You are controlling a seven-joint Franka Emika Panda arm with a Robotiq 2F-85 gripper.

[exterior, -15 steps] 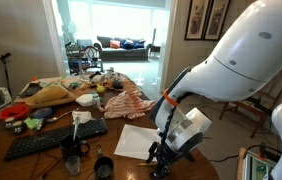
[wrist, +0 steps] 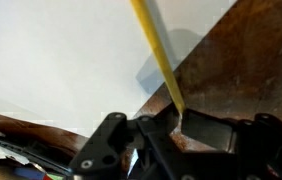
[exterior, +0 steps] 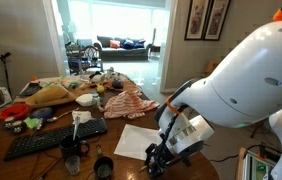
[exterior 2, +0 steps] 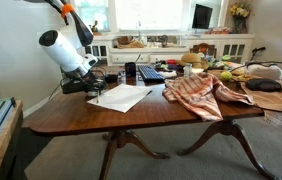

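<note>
A thin yellow pencil-like stick (wrist: 159, 50) runs down through the wrist view, and its near end is right at the fingertips of my gripper. Dark fingers (wrist: 207, 130) stand close together on either side of that end; whether they press on it is not clear. White paper (wrist: 56, 60) lies under much of the stick, while its near end is over bare wood. In exterior view 1 the gripper (exterior: 155, 164) is low at the table's front, beside the paper (exterior: 139, 141). The gripper (exterior 2: 96, 86) is also low near the paper (exterior 2: 121, 97) in exterior view 2.
Dark cups (exterior: 103, 164) and a mug (exterior: 73, 163) stand left of the gripper. A black keyboard (exterior: 33, 144) lies farther left, and a striped cloth (exterior: 129, 105) is behind the paper. Crowded items fill the table's back.
The arm's upper white links have moved lower in exterior view 1. The gripper stays low near the same spot, shifted slightly left.
</note>
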